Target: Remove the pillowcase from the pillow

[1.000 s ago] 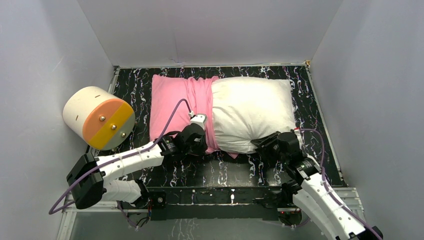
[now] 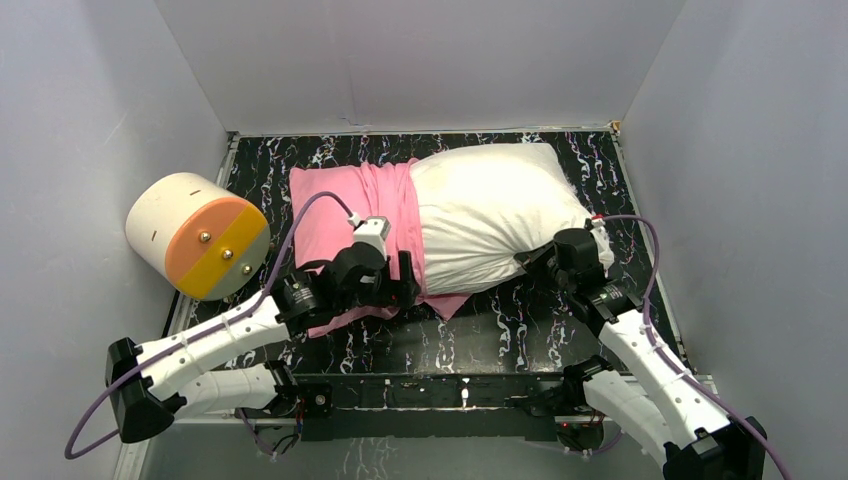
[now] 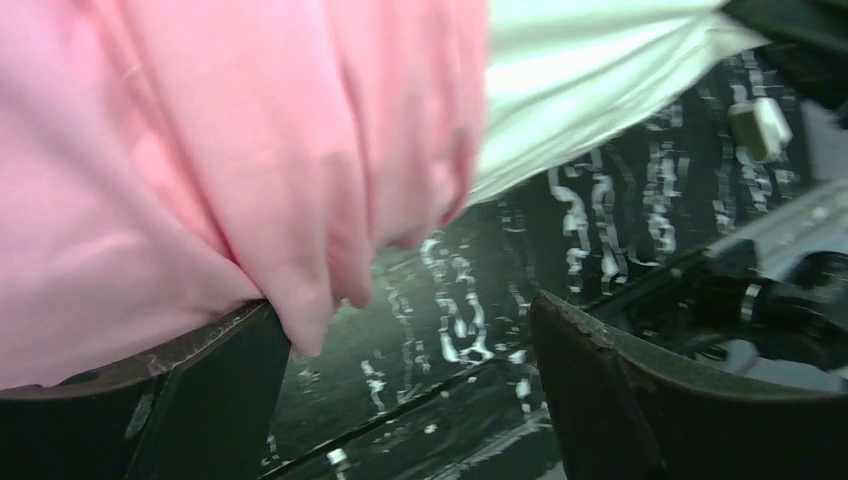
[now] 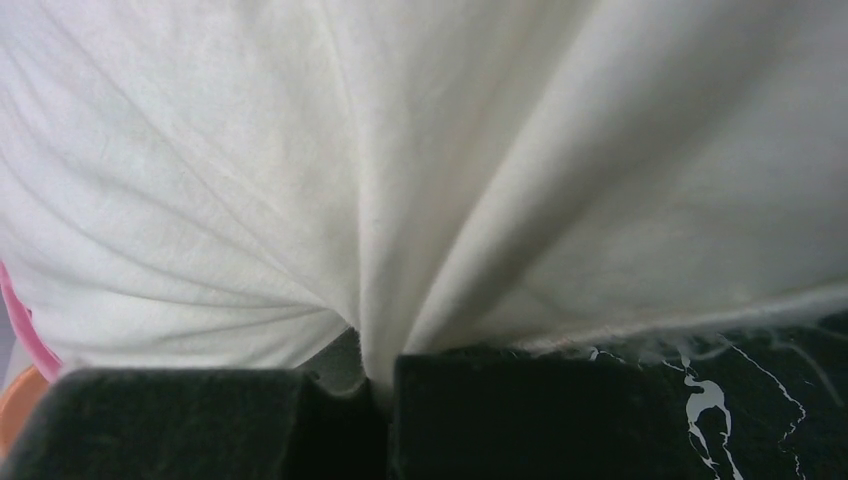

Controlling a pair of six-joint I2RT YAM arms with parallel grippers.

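Note:
A white pillow (image 2: 490, 210) lies on the dark table, its right half bare and its left half inside a pink pillowcase (image 2: 330, 195). The case's bunched edge runs across the pillow's middle, and a pink corner hangs at the front. Over the front of the case, my left gripper is open; pink folds hang by its left finger (image 3: 190, 400), with clear space towards the right one. My right gripper is shut on the pillow's white fabric near the front right corner, creases fanning out from the pinch.
A cream cylinder with an orange, yellow and grey face (image 2: 218, 247) stands at the left wall. Grey walls (image 2: 420, 65) enclose the back and sides. Bare marbled table (image 2: 490, 335) shows in front of the pillow.
The right gripper has moved back and slightly right, pulling the pillow's corner with it. The left gripper went left and opened. Pillow and case shifted a little left.

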